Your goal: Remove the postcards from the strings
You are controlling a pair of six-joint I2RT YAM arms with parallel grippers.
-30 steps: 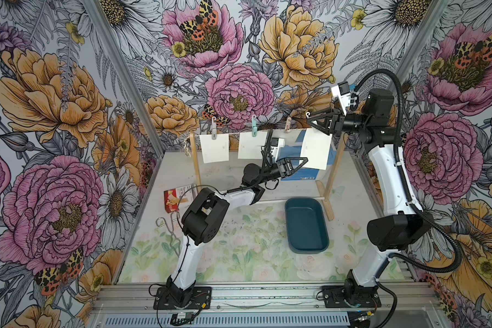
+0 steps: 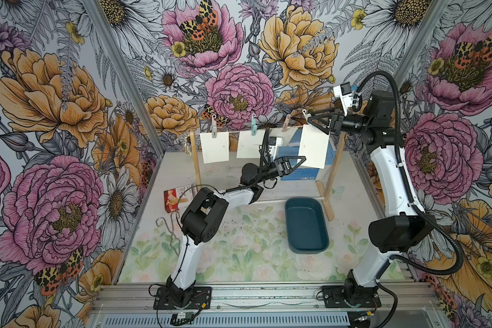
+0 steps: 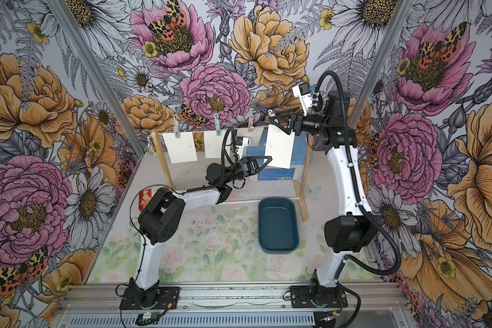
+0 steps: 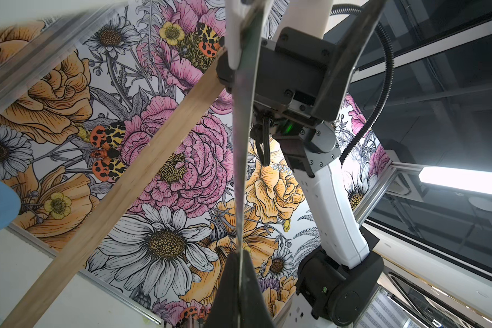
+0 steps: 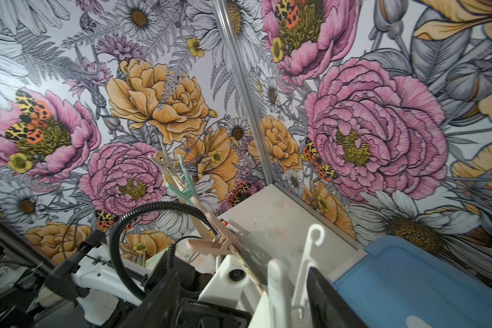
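Observation:
The rightmost white postcard (image 2: 315, 143) hangs at the right end of the string, tilted slightly. My left gripper (image 2: 304, 159) is shut on its left edge; in the left wrist view the postcard (image 4: 241, 180) appears edge-on, running down between the fingertips. At the card's top, my right gripper (image 2: 311, 123) stands part open around a white clothespin (image 5: 280, 289), with a gap showing on one side. Whether the clothespin still pinches the card is hard to tell. Two other postcards hang further left, one (image 2: 214, 148) under a greyish-pink clip (image 2: 213, 126), the other (image 2: 248, 146) under a teal clip (image 2: 253, 125).
A pink clip (image 2: 287, 123) sits on the string without a card visible beneath. Wooden posts (image 2: 195, 161) hold the string. A blue box (image 3: 273, 173) stands behind; an empty dark teal tray (image 3: 278, 250) lies in front. A red box (image 2: 171, 201) is at left.
The right gripper has shifted slightly right, the white clothespin and the rightmost postcard slightly left. My left gripper has moved a little left with the card. The other cards hang as before.

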